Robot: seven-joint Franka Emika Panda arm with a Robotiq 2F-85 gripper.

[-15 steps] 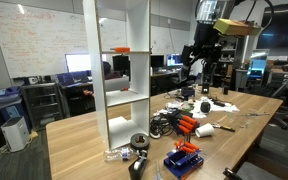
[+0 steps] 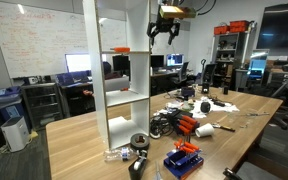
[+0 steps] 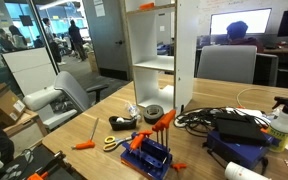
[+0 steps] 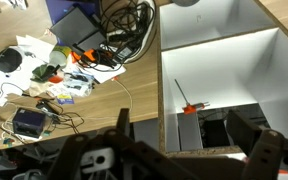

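My gripper (image 2: 163,38) is raised high above the table, right of the tall white shelf (image 2: 116,118) in exterior view 1. Its fingers stand apart with nothing between them. In the wrist view the gripper hangs over the shelf, with one dark finger (image 4: 122,125) at the left and the other towards the right. Between and beyond them, an orange-and-red handled tool (image 4: 191,107) lies on a white shelf board (image 4: 229,65). What seems the same orange item (image 2: 120,50) shows on an upper board in exterior view 1.
A blue bin (image 3: 134,158) with orange-handled tools stands on the table near a black tape roll (image 3: 152,110). Scissors (image 3: 115,143), a white cup (image 2: 204,130) and tangled cables (image 2: 166,122) lie around. Clear wood (image 2: 74,145) extends left of the shelf.
My arm has risen and shifted left in exterior view 1, bringing the gripper closer to the shelf. The shelf and table items have not moved.
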